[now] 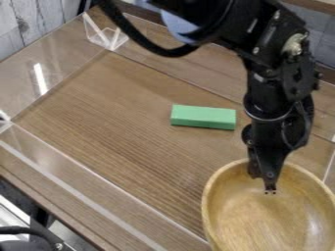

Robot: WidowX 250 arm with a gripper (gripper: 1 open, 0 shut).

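Observation:
My black gripper (267, 173) points down at the back rim of a large yellow-tan bowl (262, 216) at the lower right, its fingertips on or just inside that rim. Whether anything is between the fingers is hard to tell, as is how far apart they stand. A green block (203, 117) lies on the wooden table left of the gripper.
The wooden table (105, 127) is otherwise clear to the left. A clear plastic piece (108, 31) stands at the back left. The table's left edge and dark cables are at the lower left.

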